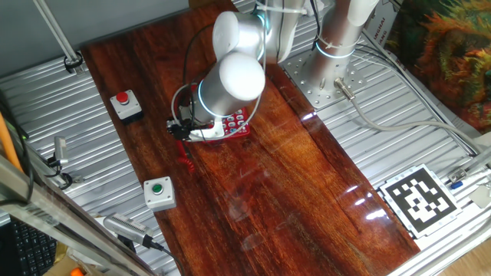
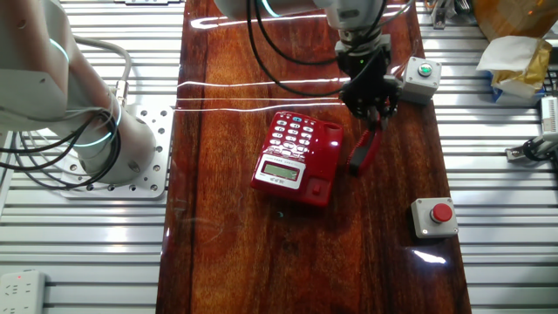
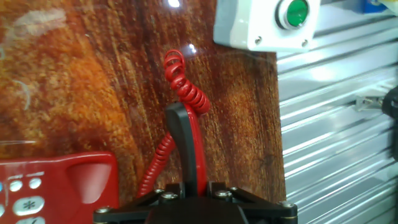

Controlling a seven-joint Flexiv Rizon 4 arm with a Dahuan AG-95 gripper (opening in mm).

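My gripper is shut on the telephone handset [image 3: 186,140], whose black and red body rises from between the fingers in the wrist view. A coiled red cord [image 3: 186,90] trails around its far end. In exterior view 2 the handset [image 2: 363,155] is beside the red telephone base [image 2: 327,150], apart from it, with the gripper [image 2: 375,112] at its one end. The base has white keys and a small display, and no handset lies on it. In exterior view 1 the arm covers much of the base [image 1: 244,132]; height above the table is hard to judge.
A box with a green button [image 1: 159,194] and a box with a red button [image 1: 126,106] stand along one long edge of the wooden table [image 1: 284,199]. Much of the table surface is bare. A marker board [image 1: 420,201] lies off its edge.
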